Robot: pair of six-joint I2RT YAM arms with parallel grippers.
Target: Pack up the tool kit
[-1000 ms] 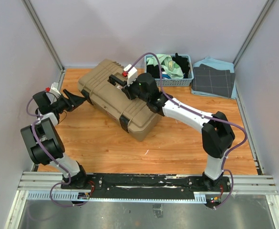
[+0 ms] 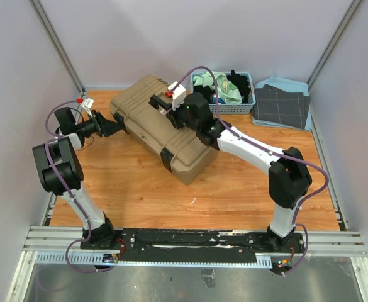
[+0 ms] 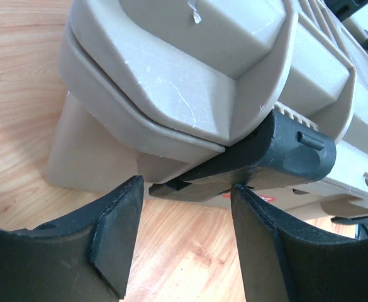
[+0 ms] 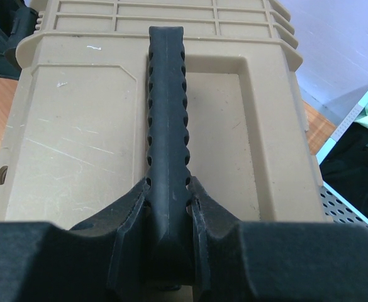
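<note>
A large tan hard case (image 2: pixel 152 119), closed, lies slanted across the table. Its black handle (image 4: pixel 167 107) stands up from the case, and my right gripper is shut on it. At the case's left end, my left gripper is part open around the lower edge of a black latch (image 3: pixel 290 154). One finger (image 3: pixel 117 233) is on each side of the latch's tip; whether they touch it cannot be made out. A second black latch (image 2: pixel 167 158) sits near the case's front end, away from both grippers.
A grey-blue basket (image 2: pixel 237 109) of cloths stands behind the case, with folded dark and light-blue cloths (image 2: pixel 281 106) to its right. Bare wooden table (image 2: pixel 139 201) lies in front.
The case has shifted slightly to the right, with my right gripper staying on its handle. My left gripper has moved right and its arm has turned a little; its fingers are closer together.
</note>
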